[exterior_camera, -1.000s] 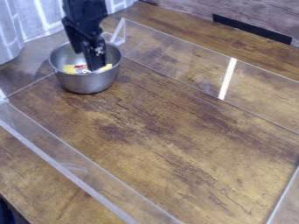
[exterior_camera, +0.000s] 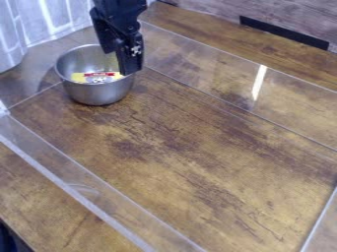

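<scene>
A steel bowl stands at the upper left of the wooden table. Inside it lies a small yellow item with red and white markings. My black gripper hangs over the bowl's right rear part, open; whether anything touches its fingertips is hard to tell.
Clear plastic sheets or walls edge the work area on the left and at the back. A pale object stands at the far upper left. The middle and right of the wooden surface are bare.
My gripper has moved to the right from where it was about a second ago, above the bowl. The bowl stands in about the same place.
</scene>
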